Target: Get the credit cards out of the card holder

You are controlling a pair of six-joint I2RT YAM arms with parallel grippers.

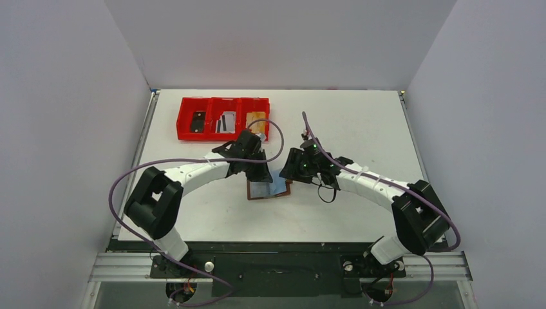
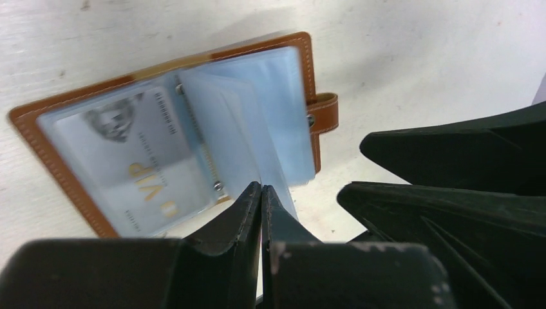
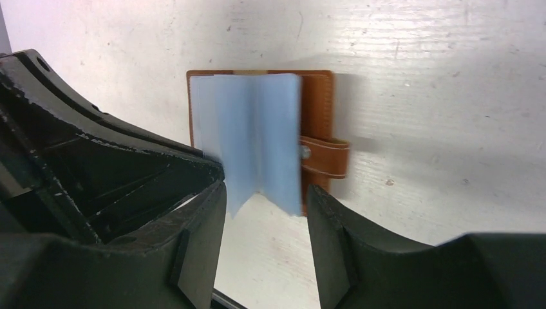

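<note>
The brown card holder [image 1: 278, 196] lies open on the table, with clear sleeves inside. Under its left sleeve a grey VIP card [image 2: 138, 161] shows in the left wrist view. A bluish sleeve page [image 2: 235, 122] stands partly raised near the middle, its free edge at the tips of my left gripper. That gripper is shut; whether the thin page is pinched between its fingers cannot be told. Over the right side of the holder, my right gripper is open, with the bluish sleeves [image 3: 277, 138] below and beyond its fingertips and nothing gripped.
The holder's strap with a snap [image 3: 327, 158] sticks out on its right. A red three-compartment tray [image 1: 209, 136] with items in it stands at the back left. Both grippers are close together; the table's right side is clear.
</note>
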